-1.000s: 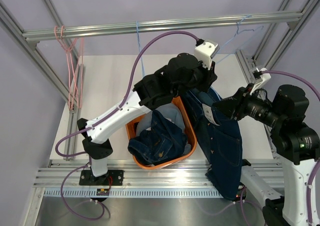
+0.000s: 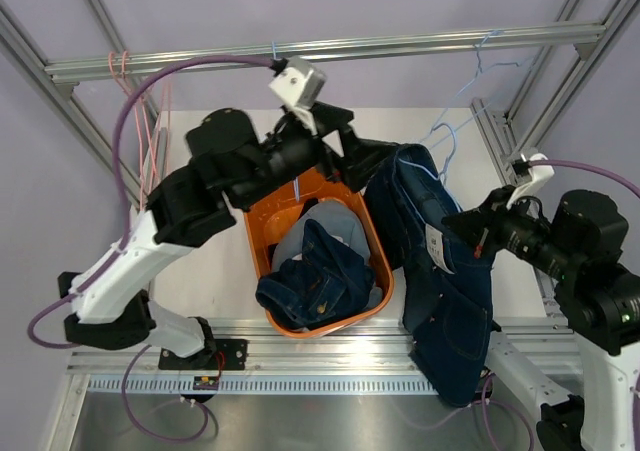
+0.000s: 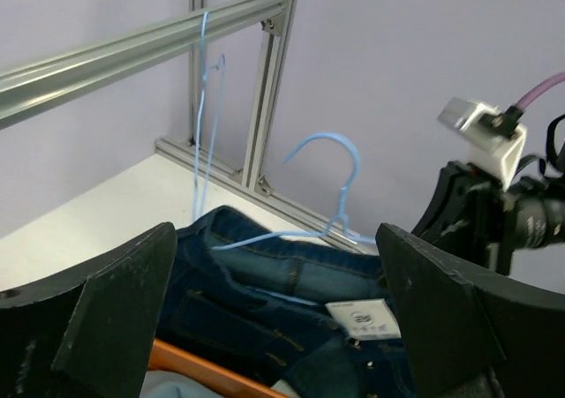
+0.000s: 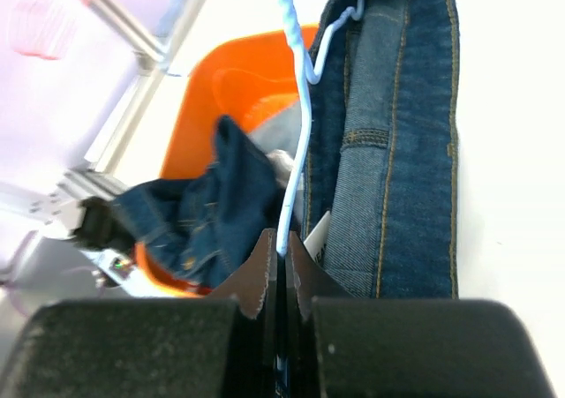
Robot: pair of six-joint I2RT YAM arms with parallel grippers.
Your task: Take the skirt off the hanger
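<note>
The dark denim skirt hangs to the right of the orange bin, with a pale blue hanger in its waistband. My right gripper is shut on the hanger's wire, which runs up from between its fingertips in the right wrist view. My left gripper is open, just left of the hanger at the waistband's top; in the left wrist view its fingers frame the waistband, with nothing seen between them.
An orange bin holds folded denim and grey clothing. A metal rail spans the back, carrying spare blue hangers and pink hangers.
My left gripper has moved left, away from the hook, uncovering the hanger. My right gripper has moved slightly right and toward the front, still shut on the hanger, and the skirt has shifted slightly right.
</note>
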